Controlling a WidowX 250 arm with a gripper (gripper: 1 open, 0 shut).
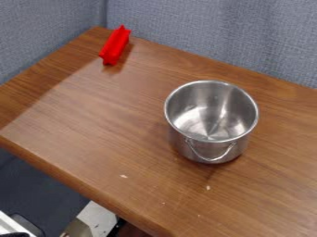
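Observation:
On the wooden table (99, 148) a red oblong object (115, 45) lies near the back left corner. Right of the middle stands a steel pot (210, 123), upright, with a wire handle hanging on its front side; no contents are visible in it. I cannot make out my gripper anywhere in the view.
Grey padded fabric walls (229, 32) border the back and left side. The table's left front edge drops to a dark area at the lower left, where some white and black hardware is partly visible. The middle and right foreground of the tabletop are clear.

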